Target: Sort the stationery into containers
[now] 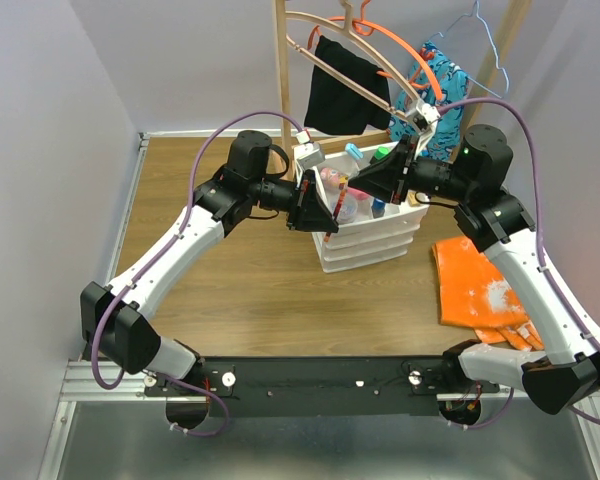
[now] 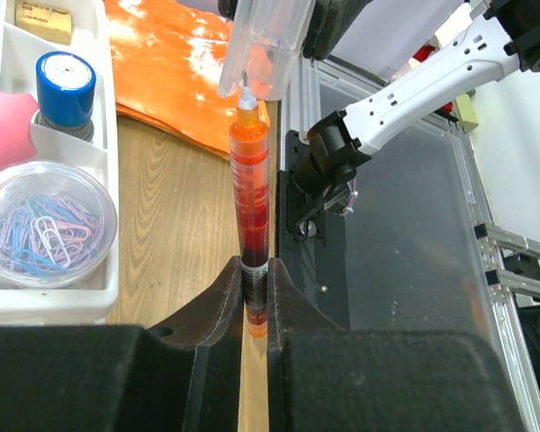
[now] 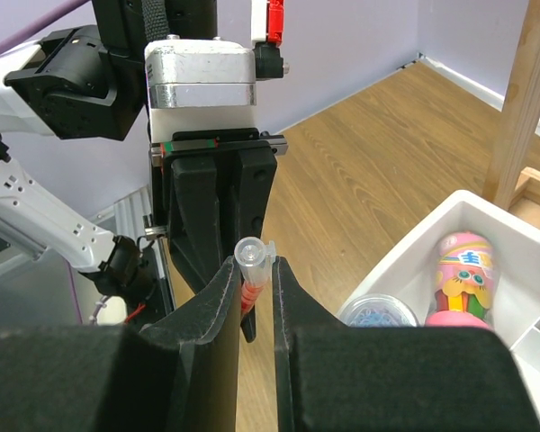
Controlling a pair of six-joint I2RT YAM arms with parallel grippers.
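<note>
My left gripper is shut on an orange-red pen (image 2: 251,198), which stands upright between its fingertips. The pen's white tip is at the mouth of a clear cap (image 2: 268,40) in the left wrist view. My right gripper has its fingertips close on either side of the clear cap end (image 3: 252,255); whether they press on it cannot be made out. In the top view my left gripper (image 1: 310,222) and right gripper (image 1: 360,185) face each other over the front of the white organizer box (image 1: 365,250).
In the box are a round tub of paper clips (image 2: 49,225), a blue-capped bottle (image 2: 66,88), a yellow eraser (image 2: 43,22) and a pink-capped container (image 3: 465,279). An orange cloth (image 1: 480,285) lies at the right. Bare wooden table shows at the left.
</note>
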